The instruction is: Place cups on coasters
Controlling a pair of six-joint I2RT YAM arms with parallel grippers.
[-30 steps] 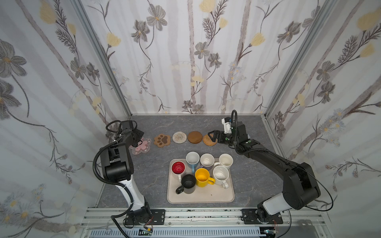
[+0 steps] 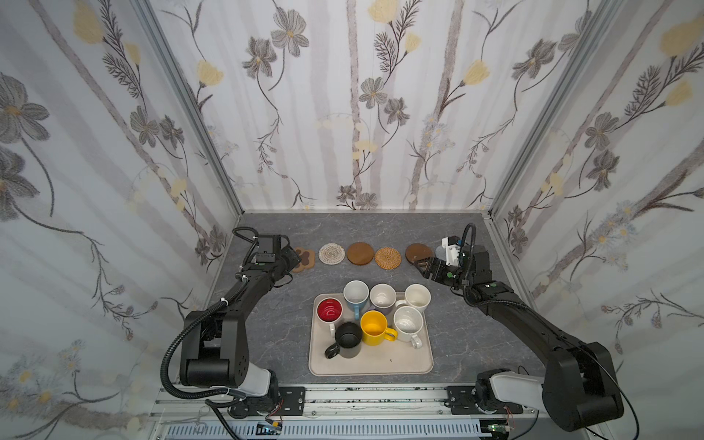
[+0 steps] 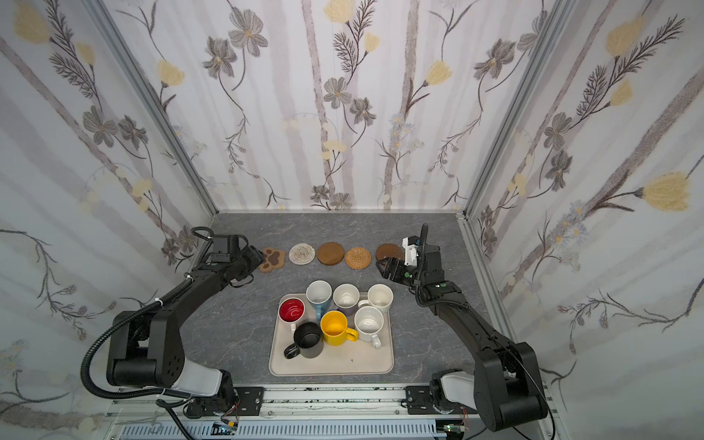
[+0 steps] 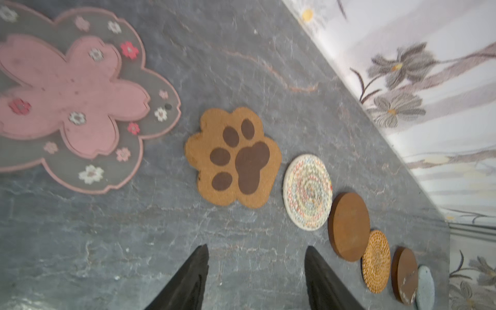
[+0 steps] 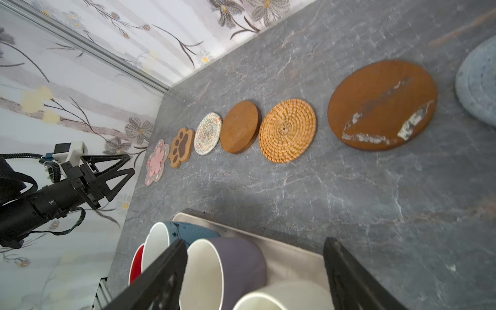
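A beige tray [image 2: 396,365] at the table's front carries several cups: red-lined [image 2: 329,310], light blue [image 2: 356,292], yellow [image 2: 374,327], black [image 2: 347,338] and three white-lined ones, among them a white cup [image 2: 408,322]. Bare coasters form a row behind it: pink flower [image 4: 93,93], paw [image 4: 233,157], pale woven [image 4: 307,192], brown [image 4: 349,226], straw [image 5: 287,130], dark brown [image 5: 382,106] and grey [image 5: 480,80]. My left gripper is open and empty near the paw coaster. Open too, my right gripper is over the row's right end, its fingers framing cups in its wrist view.
Grey tabletop [image 2: 454,330] lies free to the tray's right and in the strip between tray and coasters. Patterned walls [image 2: 352,110] close off the back and sides. Cups stand close together on the tray.
My left arm has moved right and forward, from above the pink flower coaster toward the paw coaster. My right arm has shifted right and nearer the front, uncovering the straw coaster. The cups have not moved.
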